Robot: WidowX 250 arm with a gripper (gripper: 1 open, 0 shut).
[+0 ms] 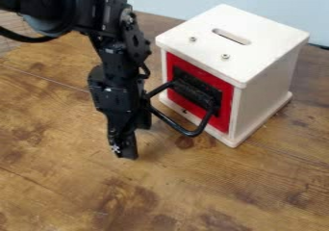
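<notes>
A white wooden box [257, 95] with a slot and screws on top stands at the right, its red front [222, 125] facing left with a black fitting [194, 87] on it. My black gripper [125, 141] points down at the tabletop, left of the box; whether it is open or shut is hard to see. A black looped cable or handle runs between the fitting and the area beside my gripper.
The brown wooden table [64, 177] is clear in the front and on the left. A pale wall is at the back.
</notes>
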